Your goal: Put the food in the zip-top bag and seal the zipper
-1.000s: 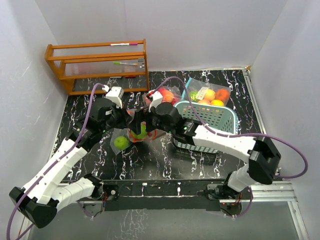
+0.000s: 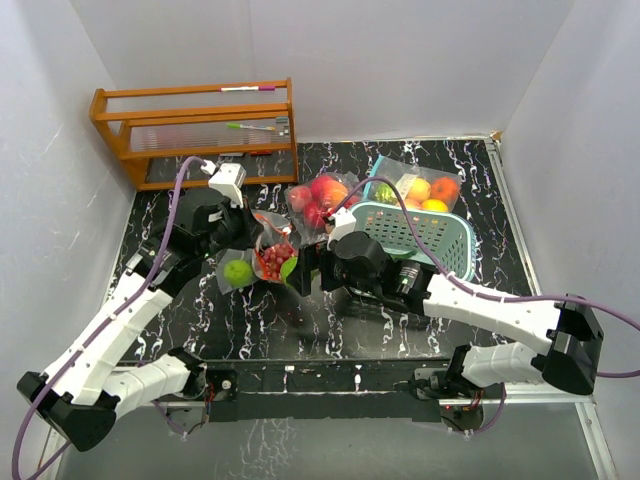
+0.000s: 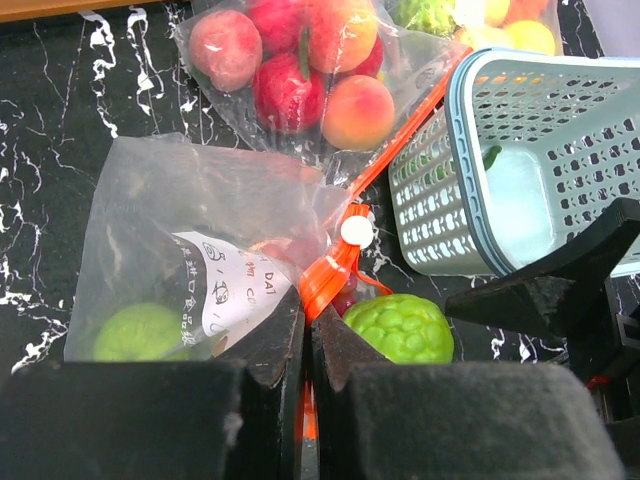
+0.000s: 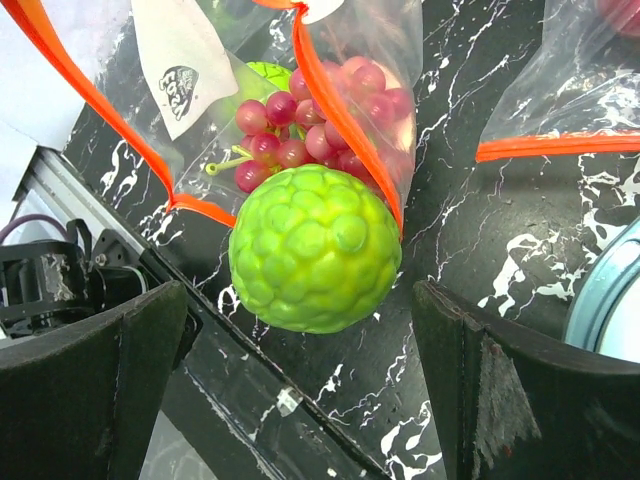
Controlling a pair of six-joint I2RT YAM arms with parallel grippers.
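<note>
An open zip bag [image 3: 200,210] with orange zipper holds red grapes [image 4: 290,130] and a green fruit [image 3: 140,330]. My left gripper is shut at its orange zipper edge [image 3: 330,270]. A bumpy green fruit [image 4: 313,248] sits at the bag's opening, between the fingers of my open right gripper as seen from its wrist camera, with space either side.
Bags of peaches [image 2: 320,200] and mixed fruit [image 2: 430,190] lie at the back. A mint plastic basket [image 2: 450,240] stands on the right, a wooden rack [image 2: 200,90] at back left.
The right arm has moved toward the front and right, uncovering more of the bag. The left arm has shifted slightly.
</note>
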